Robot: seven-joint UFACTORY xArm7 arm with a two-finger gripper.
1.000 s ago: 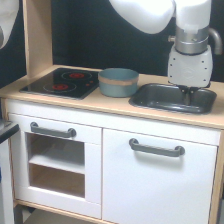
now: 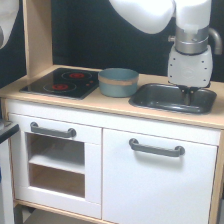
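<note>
On the wooden countertop of a toy kitchen, a teal pot (image 2: 118,88) stands upright between the stove and the sink. My gripper (image 2: 188,90) points down over the dark sink (image 2: 150,97), to the right of the pot and apart from it. Its fingertips are small and dark against the basin, so whether they are apart or together does not show. I can make out no object at them.
A black stove (image 2: 50,83) with red-ringed burners fills the counter's left side. Below are an oven compartment (image 2: 58,155) with its interior visible and a closed white cabinet door (image 2: 150,185) with a grey handle (image 2: 157,149). A faucet (image 2: 216,42) stands behind my hand.
</note>
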